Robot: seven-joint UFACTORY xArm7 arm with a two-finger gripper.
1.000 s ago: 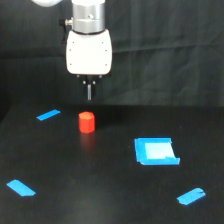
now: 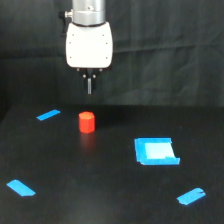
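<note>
A small red block [image 2: 87,122] stands on the dark table, left of the middle. Above it hangs the gripper [image 2: 89,91], below a white hand housing [image 2: 89,46]; a clear gap separates its narrow tip from the block. The fingers are too small and dark to show whether they are open or shut. Nothing red or otherwise block-like shows at the tip.
Right of the block, a blue-bordered square with a pale centre [image 2: 158,151] lies on the table. Blue strips mark the far left [image 2: 48,115], near left [image 2: 20,188] and near right [image 2: 191,196]. The front middle is bare.
My gripper sits a little higher in the picture than before, farther from the red block. The block and the blue markings have not moved.
</note>
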